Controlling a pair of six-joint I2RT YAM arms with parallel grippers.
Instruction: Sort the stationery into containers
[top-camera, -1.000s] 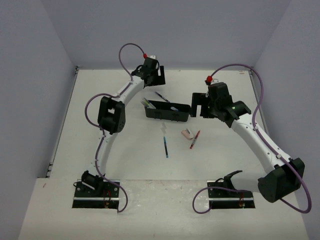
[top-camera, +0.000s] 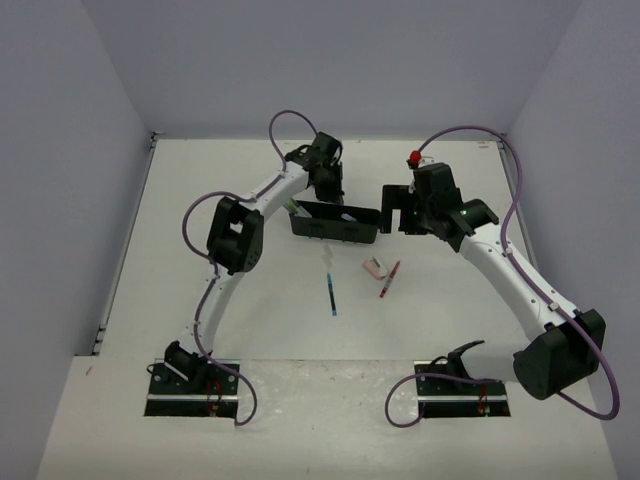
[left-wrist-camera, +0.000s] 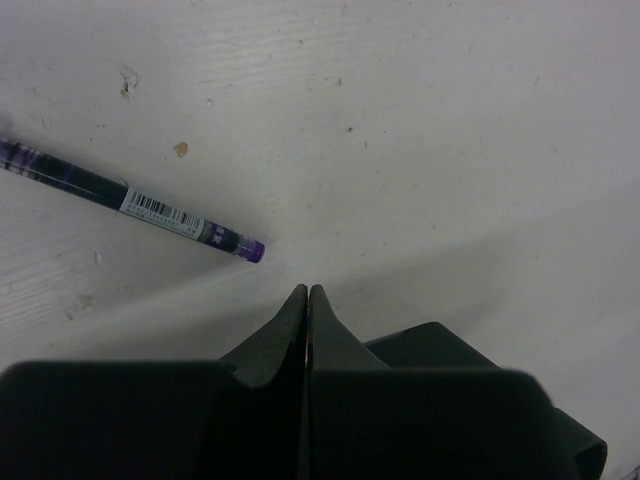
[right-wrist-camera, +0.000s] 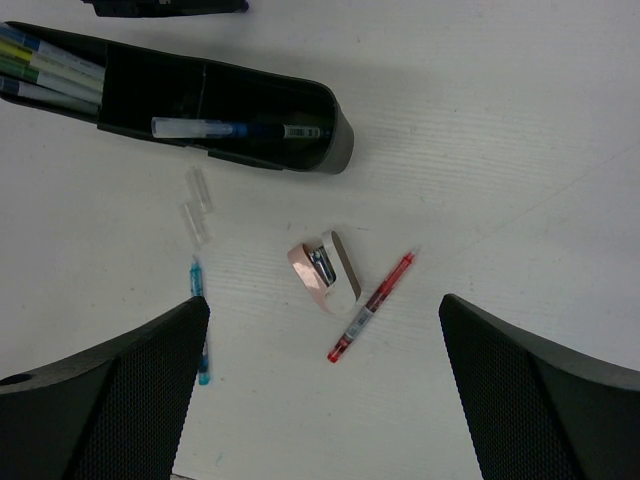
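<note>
In the left wrist view, a dark pen (left-wrist-camera: 90, 185) with a purple end lies on the table, ahead and left of the fingertips and apart from them. My left gripper is shut, with nothing visible between its fingers. From above, the left gripper stands just behind the black divided box (top-camera: 333, 230), hiding that pen. Several pens (right-wrist-camera: 55, 75) fill the box's left compartment; a blue pen (right-wrist-camera: 230, 129) lies toward its right end. My right gripper is open and empty, hovering right of the box. A red pen (right-wrist-camera: 372, 305) and a blue pen (right-wrist-camera: 200, 320) lie in front.
A pink-and-white block (right-wrist-camera: 325, 272), perhaps an eraser, rests between the two front pens. Two translucent pieces (right-wrist-camera: 194, 222) lie near the box's front wall. The table's left side and far right are clear.
My left gripper has come from behind the box's left part toward the right and front, and its fingers have gone from open to shut. The right arm has barely moved.
</note>
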